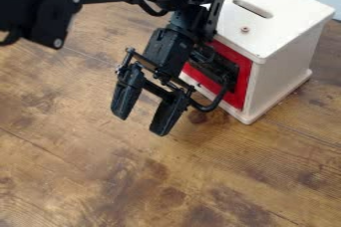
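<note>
My black gripper (147,110) hangs over the wooden floor at the centre-left, its two fingers apart and pointing down, with nothing visible between them. It is in front of a white box (284,42) with a slot and a small knob on top. The box's red front (232,95) is partly hidden behind my wrist and arm.
The wooden floor (107,176) is clear to the left and in the foreground. A small dark round stain in the wood lies at the foot of the red front. The arm covers much of the upper middle of the view.
</note>
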